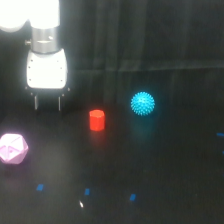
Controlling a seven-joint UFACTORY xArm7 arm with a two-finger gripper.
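My white gripper [48, 103] hangs at the upper left, its two thin dark fingers spread apart with nothing visible between them. To its right is a small red block [97, 120], cylinder-like with a flat top, on the dark surface. A cyan ball [142, 104] covered in small bumps lies farther right and a little farther back. Down at the left edge sits a pale pink, many-faced ball [13, 149]. None of these objects appears to touch the gripper.
Small blue marks, such as one blue mark [87, 191], dot the near part of the dark table [160, 160], with another at the right edge. A tiny white mark [81, 204] shows near the front. Wide stretches between the objects are clear.
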